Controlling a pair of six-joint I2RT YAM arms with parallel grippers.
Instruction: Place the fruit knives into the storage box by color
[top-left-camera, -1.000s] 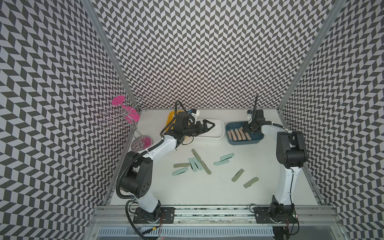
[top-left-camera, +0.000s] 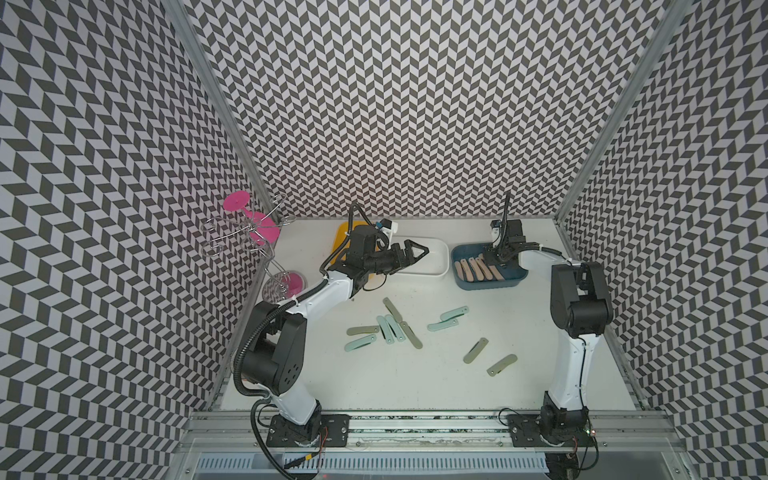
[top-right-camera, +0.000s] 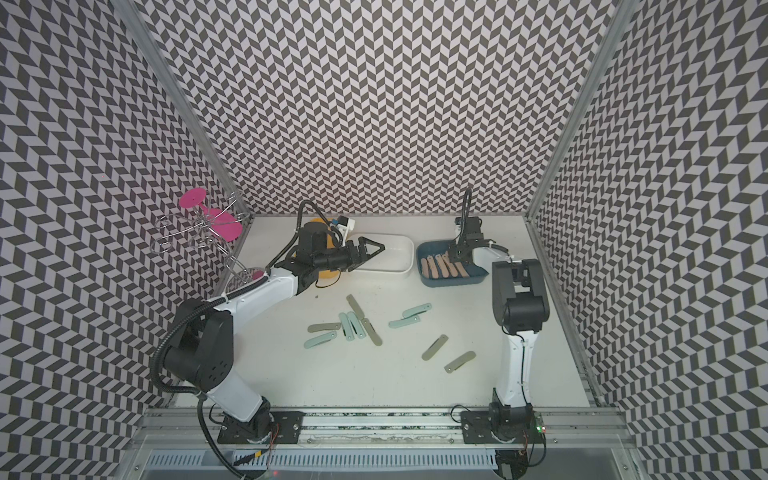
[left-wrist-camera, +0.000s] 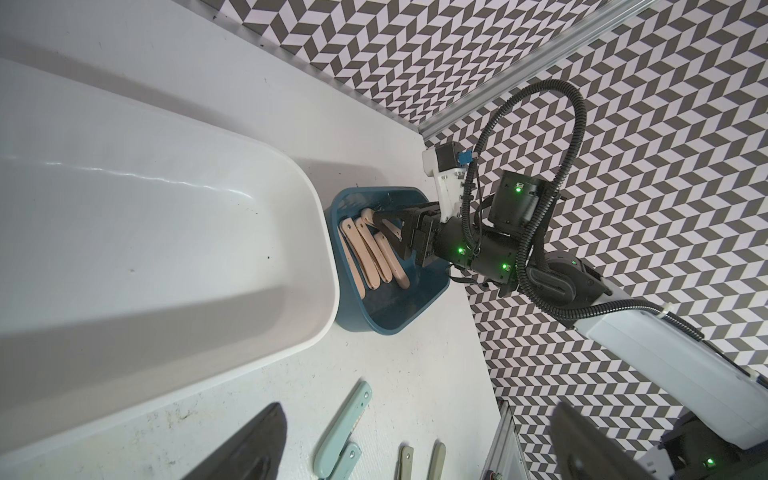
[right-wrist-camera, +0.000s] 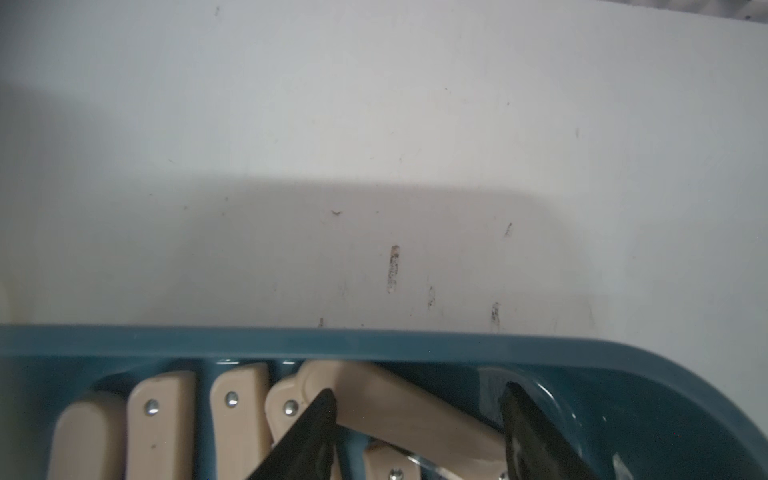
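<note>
Several beige fruit knives (left-wrist-camera: 368, 252) lie in the blue box (top-left-camera: 512, 281); one (right-wrist-camera: 400, 412) lies slanted across the others. My right gripper is down inside that box over the slanted knife, part open, its fingertips either side of it. My left gripper (top-left-camera: 420, 252) hangs open and empty over the white box (top-left-camera: 432, 268). A yellow box (top-right-camera: 324, 276) is mostly hidden behind the left arm. Mint knives (top-left-camera: 388, 328) and olive knives (top-left-camera: 476, 349) are scattered on the table in front of the boxes.
A wire rack with pink discs (top-left-camera: 264, 228) stands at the left edge. The table (top-left-camera: 424, 376) is clear near the front. The patterned back wall is close behind the boxes.
My right gripper and wrist have shifted slightly left over the blue box. The left arm and the loose knives look unchanged.
</note>
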